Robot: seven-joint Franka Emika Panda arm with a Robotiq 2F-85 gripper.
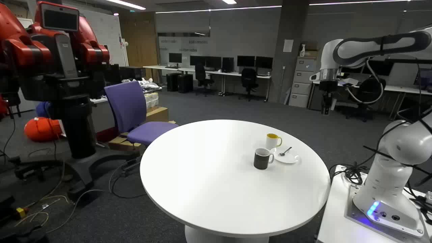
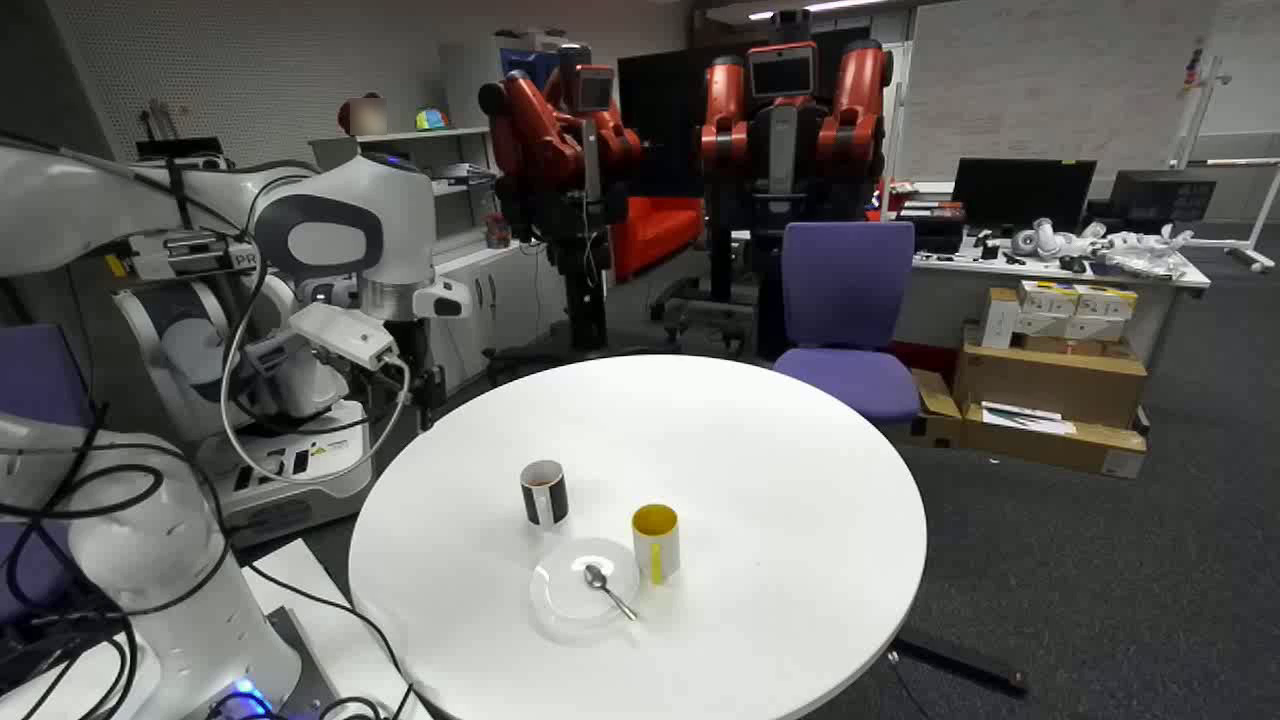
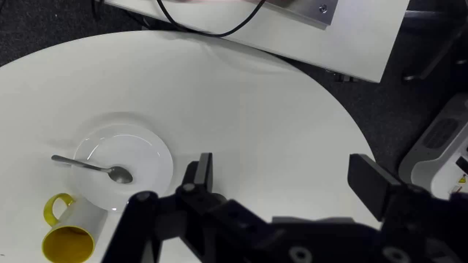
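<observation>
My gripper is open high above the round white table, its fingers wide apart with nothing between them. In exterior view 1 the gripper point(image 1: 326, 108) hangs beyond the table's right side. A white plate point(image 2: 558, 588) lies on the table with a metal spoon point(image 2: 596, 578) resting across it, handle over the rim. Beside the plate stands a white mug with yellow inside and handle point(image 2: 667, 546). A black-and-white mug point(image 2: 546, 494) stands upright on the plate's other side; in the wrist view it is mostly hidden behind the gripper.
Much of the round table point(image 1: 210, 174) is bare. A side table point(image 3: 351, 48) carrying the arm's base adjoins its edge, with a black cable point(image 3: 210, 34) lying across. A purple chair point(image 2: 846, 300) stands close to the far edge in exterior view 2.
</observation>
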